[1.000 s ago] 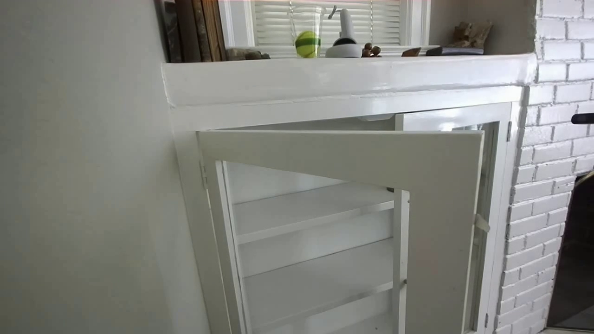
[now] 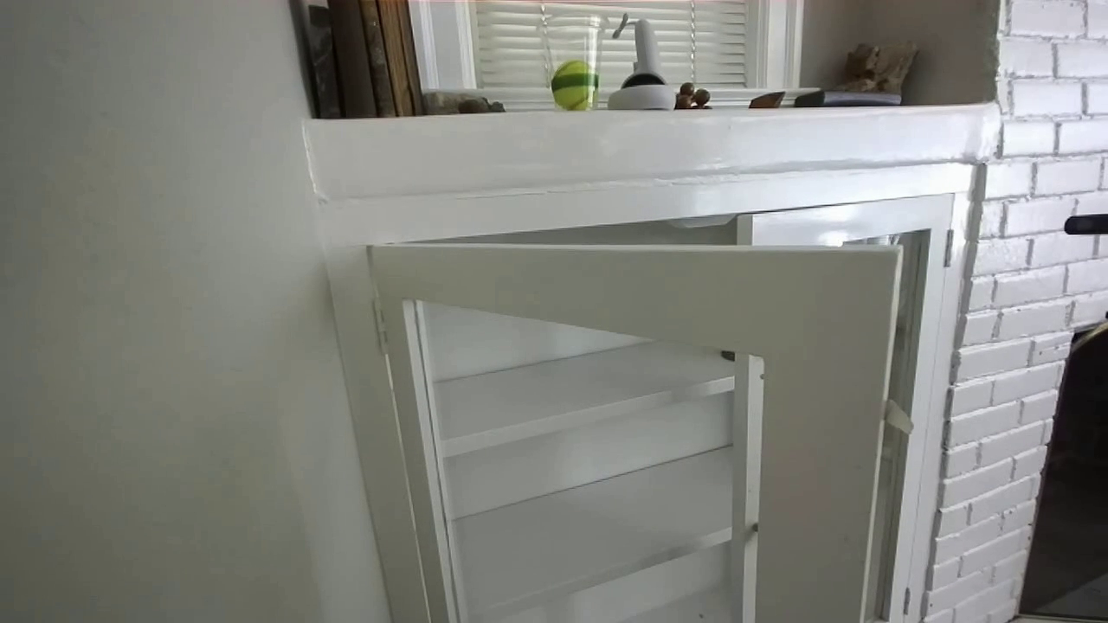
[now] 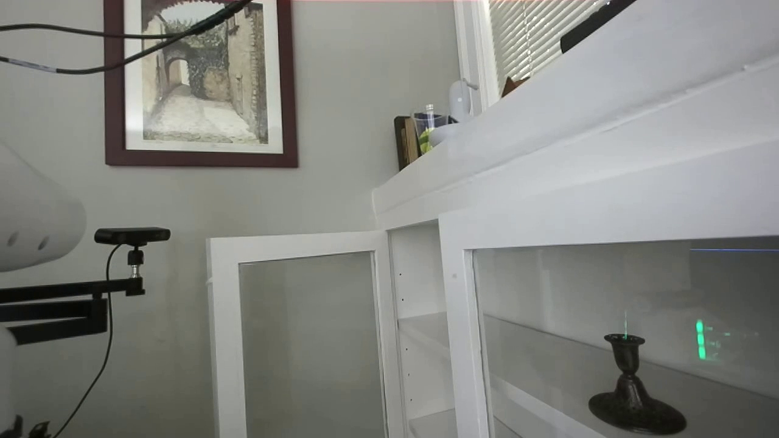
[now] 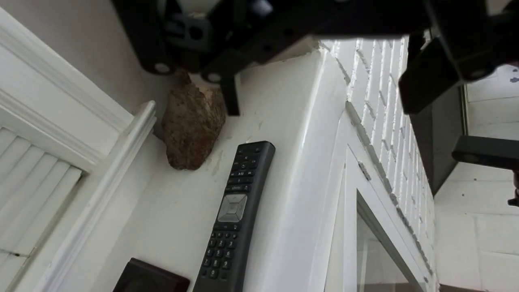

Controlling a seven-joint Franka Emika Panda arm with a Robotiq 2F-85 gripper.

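Observation:
In the wrist view my gripper is open, its dark fingers spread wide with nothing visible between them. It hangs over the right end of the white ledge. Below it on the ledge lie a black remote control and a rough brown rock-like piece. The left cabinet door stands swung out, with bare shelves showing through and behind it. A small white latch sits on its free edge. Neither exterior view shows the gripper clearly.
Along the ledge stand books, a clear cup with a yellow-green ball and a white device. A dark candlestick is behind the right door's glass. White brick borders the cabinet; a camera on an arm stands left.

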